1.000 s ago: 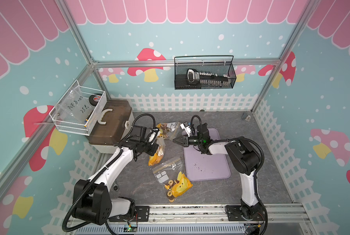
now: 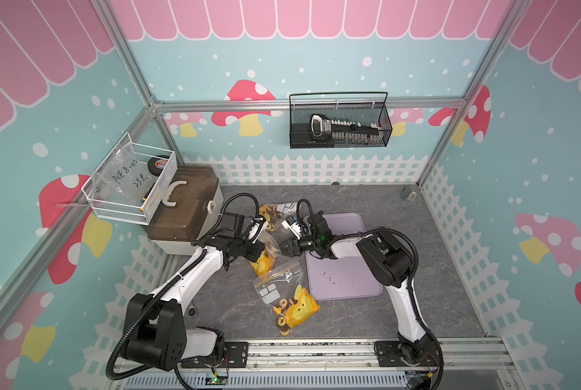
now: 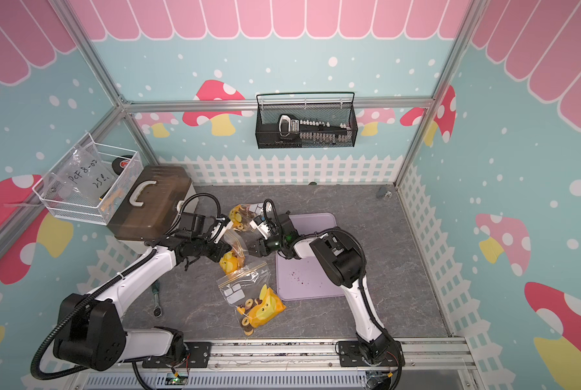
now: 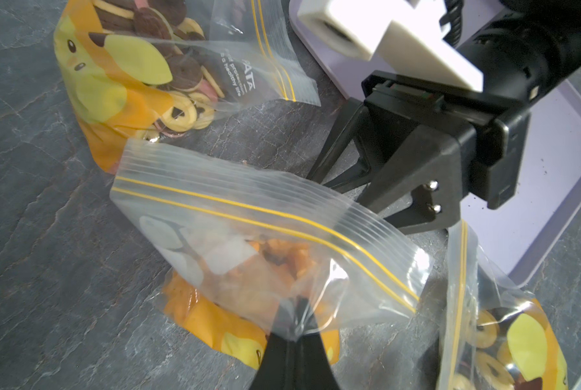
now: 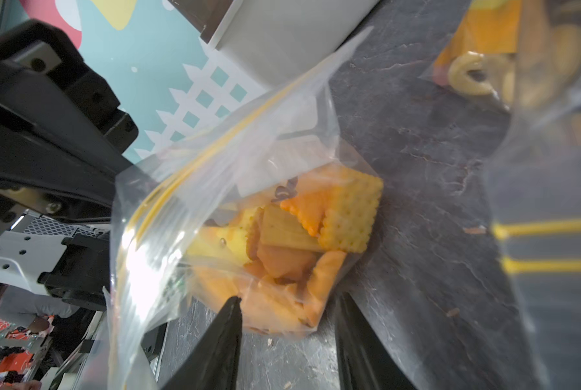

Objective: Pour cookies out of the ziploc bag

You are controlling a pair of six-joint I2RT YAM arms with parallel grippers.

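Observation:
The middle ziploc bag (image 4: pixel 238 260) has a yellow double-line seal, an orange printed base and orange crackers (image 5: pixel 349 201) inside. My left gripper is shut on a gathered fold of its clear film, below the seal strip. My right gripper stands partly open close by. Its two fingers show apart in the right wrist view, with the bag beyond them. In the left wrist view its fingertips reach the bag's far top edge, partly hidden by the film. The pale purple tray (image 2: pixel 355 279) lies under the right arm.
A second bag (image 4: pixel 180 71) of round cookies lies farther back, and a third bag (image 2: pixel 298 305) near the front. Dark crumbs are on the tray. A brown-lidded bin (image 2: pixel 185 201) stands at the back left. Bare table lies right of the tray.
My right gripper has moved left and slightly down, from over the tray's edge to the bag. The held bag's upper part now spreads toward it. The left arm has shifted only slightly.

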